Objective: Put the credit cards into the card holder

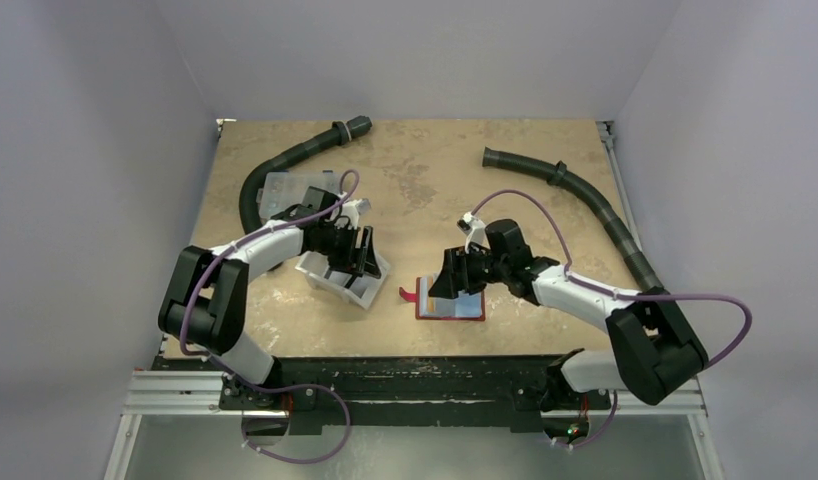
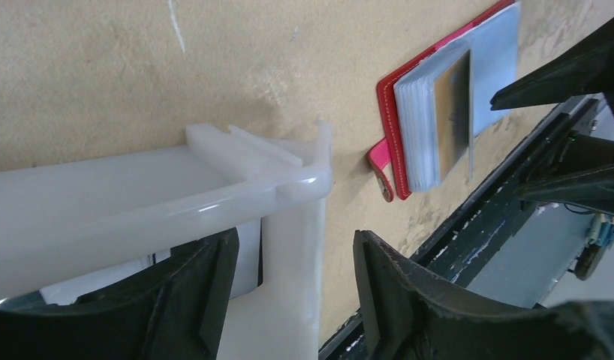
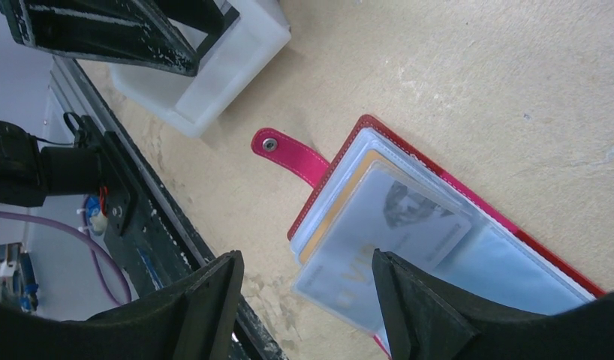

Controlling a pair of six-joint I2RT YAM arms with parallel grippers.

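The card holder (image 1: 483,312) lies open at front centre, red-edged with pale blue clear sleeves. A gold card (image 2: 452,101) shows in it. One clear sleeve (image 3: 379,240) stands lifted, its edge seen between the spread fingers of my open right gripper; contact cannot be told. At the left is a white tray (image 1: 363,298) with cards in slots. My open left gripper is at its right side: one finger (image 2: 225,262) appears over the slots and a dark-edged card (image 2: 248,259), the other beyond the tray's wall. No card is held.
A clear plastic box (image 1: 285,190) sits behind the left arm. Dark ribbed tubes (image 1: 285,160) curve along both sides of the table. Bare table lies behind the holder, and a narrow gap separates it from the tray.
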